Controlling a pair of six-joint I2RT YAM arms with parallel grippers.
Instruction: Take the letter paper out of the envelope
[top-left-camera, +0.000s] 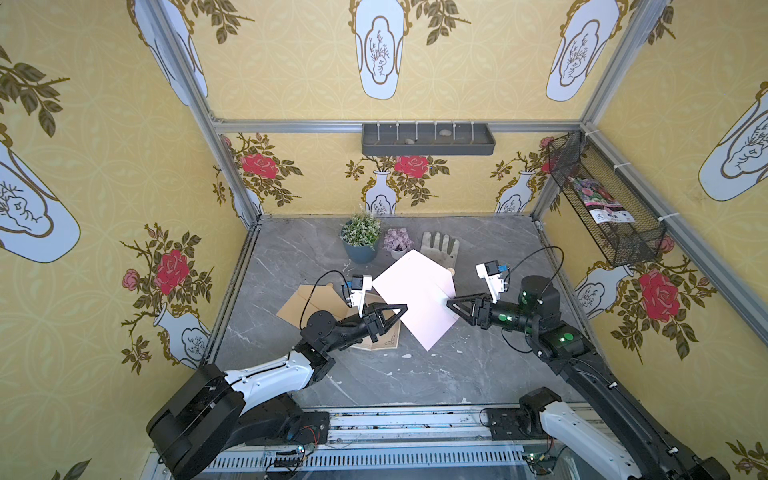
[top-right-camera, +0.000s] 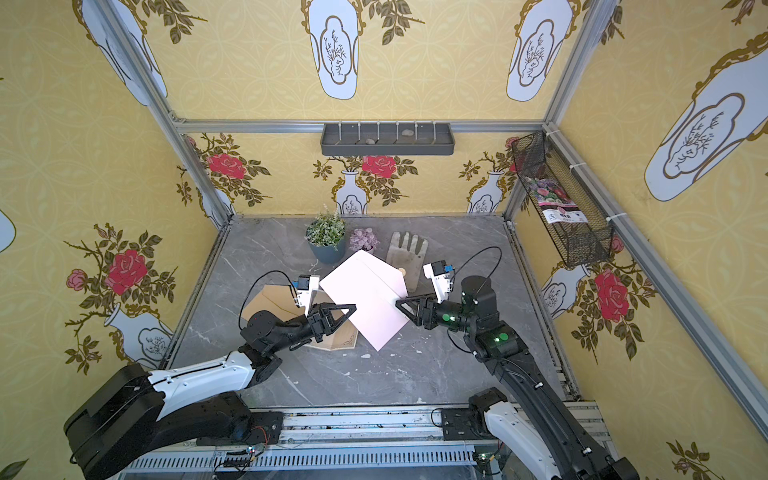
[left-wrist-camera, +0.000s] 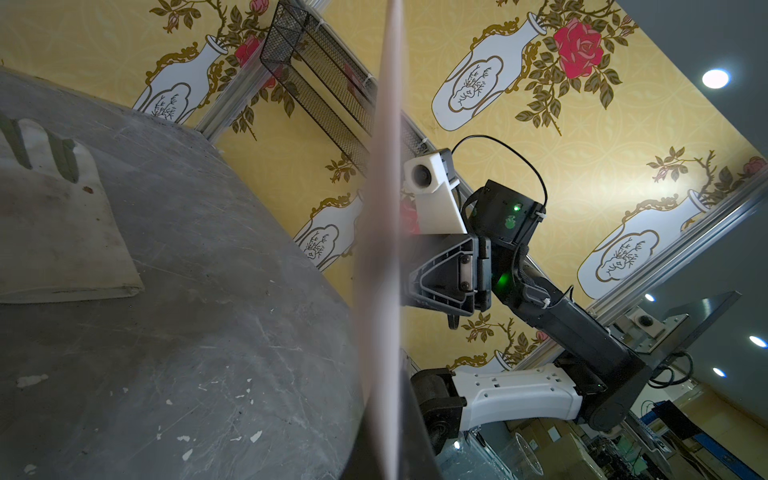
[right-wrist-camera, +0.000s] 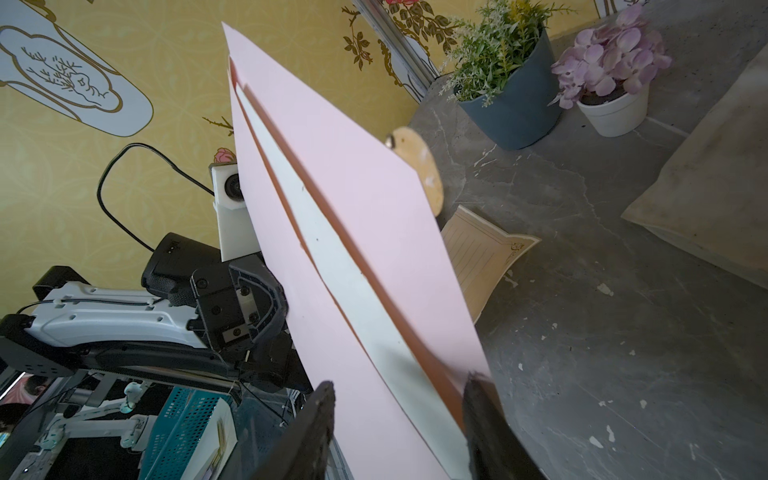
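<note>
A pink envelope hangs above the table, its edge gripped by my left gripper, which is shut. The left wrist view sees the envelope edge-on. In the right wrist view, its mouth gapes, and a white strip of letter paper shows between the two pink panels. My right gripper stands part open at the mouth. One of its dark fingers is outside the near panel; the other lies by the far panel. Contact with the paper is unclear.
A brown envelope and a tan card lie under the left arm. Behind stand a blue-potted plant and a purple flower pot, beside a work glove. The front and right of the table are clear.
</note>
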